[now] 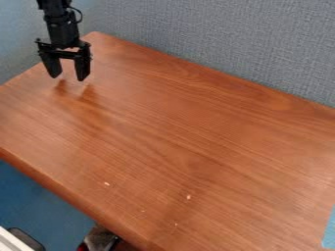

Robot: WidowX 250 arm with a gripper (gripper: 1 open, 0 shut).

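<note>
My black gripper [67, 68] hangs over the far left corner of a wooden table [183, 137], its two fingers spread apart with nothing between them. The fingertips are a little above the surface, with faint dark reflections below them. No objects lie on the table apart from a few tiny pale specks toward the front.
The tabletop is clear across the middle and right. A grey fabric partition [229, 39] runs along the back. Blue floor [33, 201] shows at lower left, with a partly visible white-and-black item [16, 241] and a dark object [102, 240] at the bottom edge.
</note>
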